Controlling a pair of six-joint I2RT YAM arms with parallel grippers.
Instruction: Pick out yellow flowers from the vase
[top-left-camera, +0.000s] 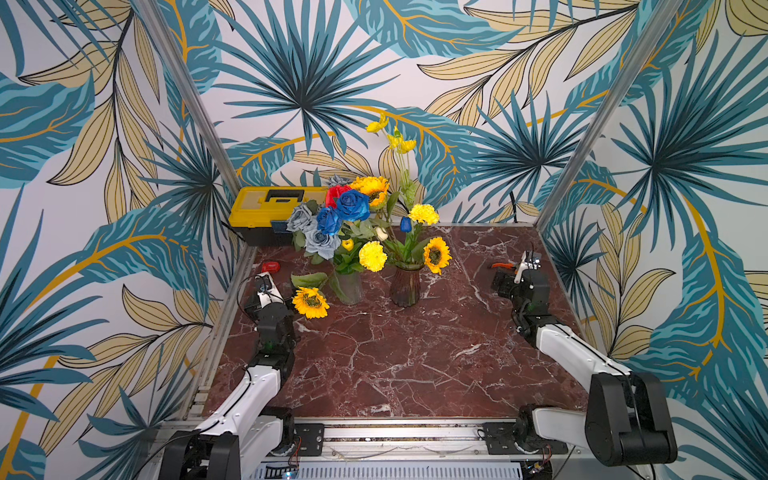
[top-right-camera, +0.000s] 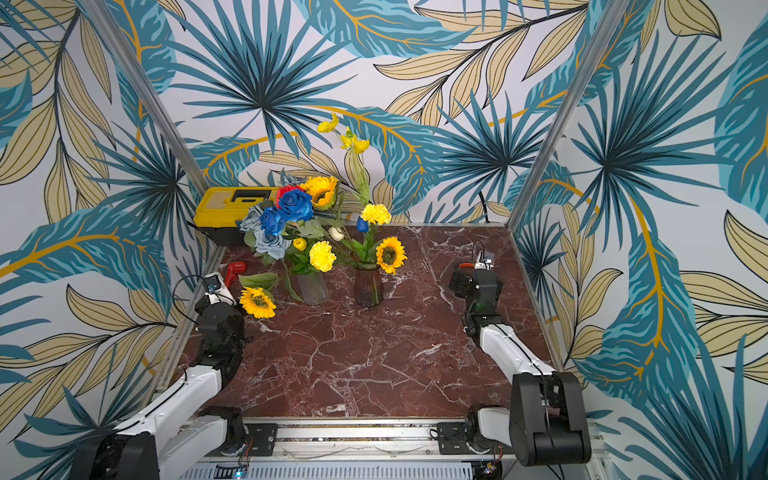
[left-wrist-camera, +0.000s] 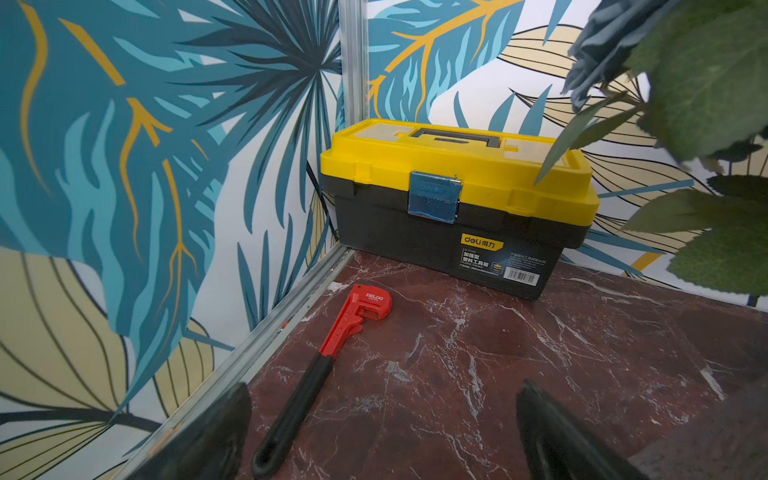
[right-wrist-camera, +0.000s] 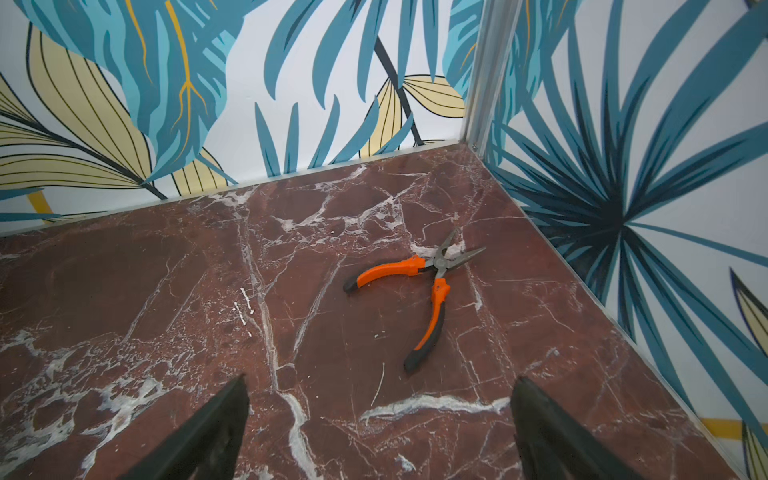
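Observation:
Two vases stand near the back middle: a clear greyish vase (top-left-camera: 348, 288) on the left and a reddish glass vase (top-left-camera: 405, 288) on the right. In the left bouquet are a low sunflower (top-left-camera: 310, 303), a yellow carnation (top-left-camera: 373, 256) and a higher sunflower (top-left-camera: 370, 189), among blue, grey and red roses. From the right vase rise another sunflower (top-left-camera: 437, 254), a carnation (top-left-camera: 424, 213) and a tall yellow-blossomed stem (top-left-camera: 400, 143). Left of the bouquets, my left gripper is open and empty. My right gripper, over the right side, also stands open and empty.
A yellow and black toolbox (left-wrist-camera: 456, 200) sits in the back left corner. In front of it lies a red pipe wrench (left-wrist-camera: 340, 328), below my left gripper. Orange pliers (right-wrist-camera: 432, 272) rest ahead of my right gripper. The table's front middle is clear.

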